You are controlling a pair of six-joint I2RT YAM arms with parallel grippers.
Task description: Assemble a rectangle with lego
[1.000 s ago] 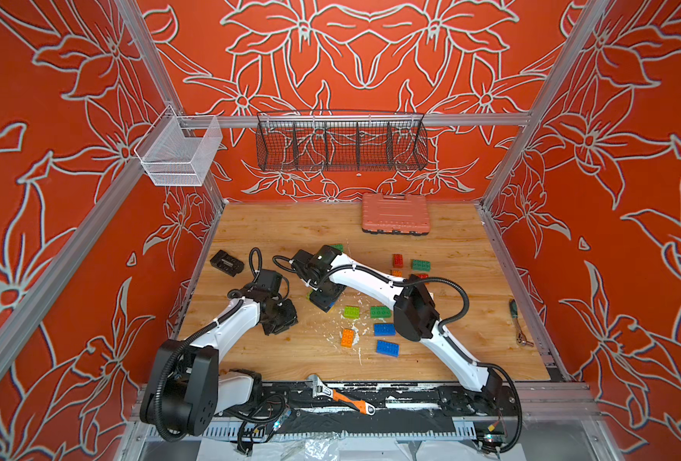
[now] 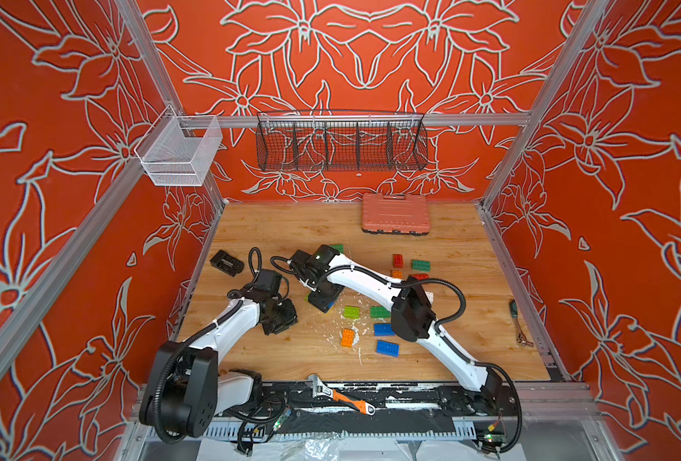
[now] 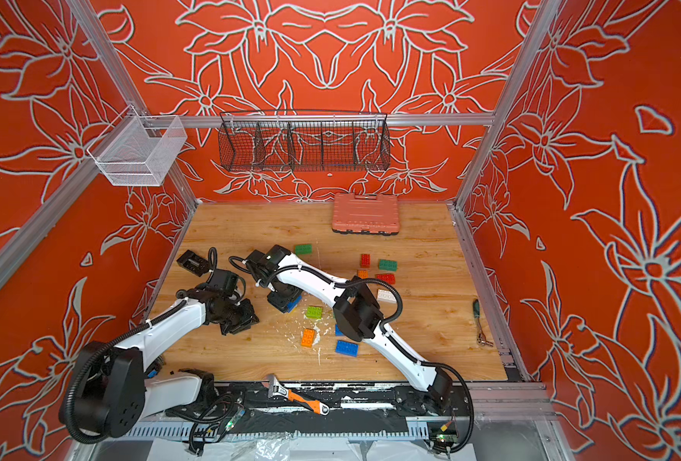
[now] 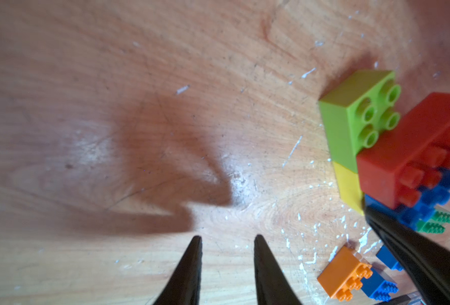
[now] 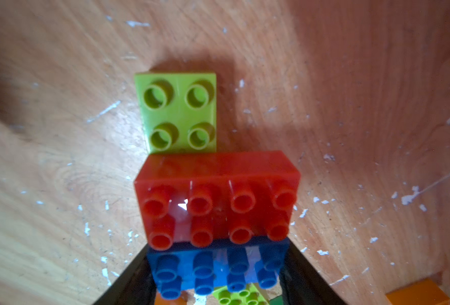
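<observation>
In the right wrist view, a lime brick [image 5: 180, 112] adjoins one end of a red brick [image 5: 217, 172], with a blue brick [image 5: 220, 254] along the red one's other side. A yellow brick [image 4: 348, 185] shows low under this group in the left wrist view. My right gripper is open, its fingers [image 5: 133, 279] on either side of the blue brick; whether they touch it I cannot tell. To the left, my left gripper stands open above bare wood, apart from the bricks.
Loose bricks lie nearby: lime [image 2: 351, 312], orange [image 2: 347, 338], blue [image 2: 387, 348] and green [image 2: 379, 312]. Red [image 2: 397, 260] and dark green [image 2: 420, 265] ones are farther back. A red case [image 2: 395, 213] stands at the rear. The table's back left is mostly clear.
My right gripper has shifted very slightly over the brick group; a bit of lime visible beside it earlier is now hidden in the top left view. The left arm has not visibly moved.
</observation>
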